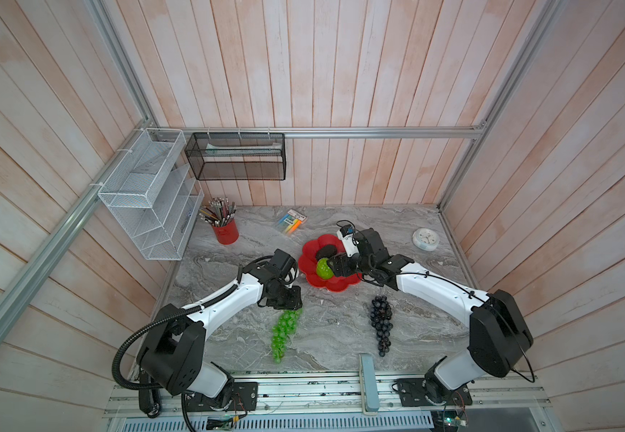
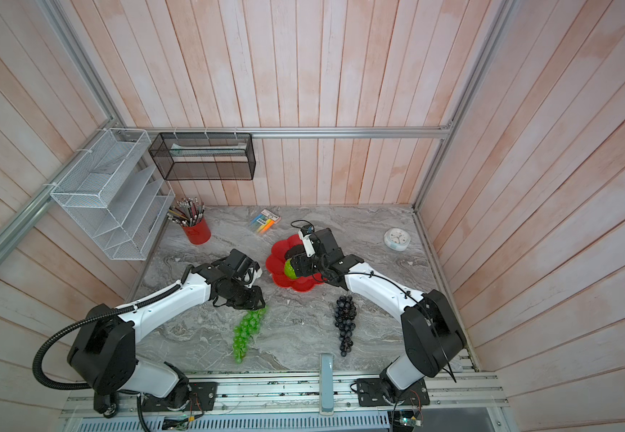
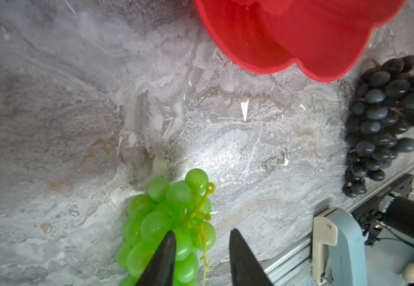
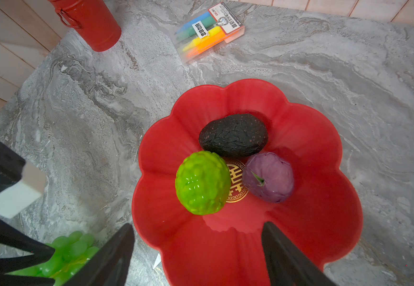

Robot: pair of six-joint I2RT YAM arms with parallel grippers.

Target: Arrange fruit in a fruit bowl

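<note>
Inside the red flower-shaped bowl lie a bumpy green fruit, a dark avocado-like fruit and a purple round fruit. Green grapes rest on the counter left of and in front of the bowl. Over their stem end is my left gripper, its fingers apart; whether they touch the grapes is unclear. My right gripper hangs open above the bowl, with no fruit between its fingers. Black grapes lie on the counter at the front right.
A red pen cup and a pack of markers stand behind on the left. At the back right sits a round white container. Counter between the two grape bunches is clear. The two grippers are above the bowl and to the front left of it.
</note>
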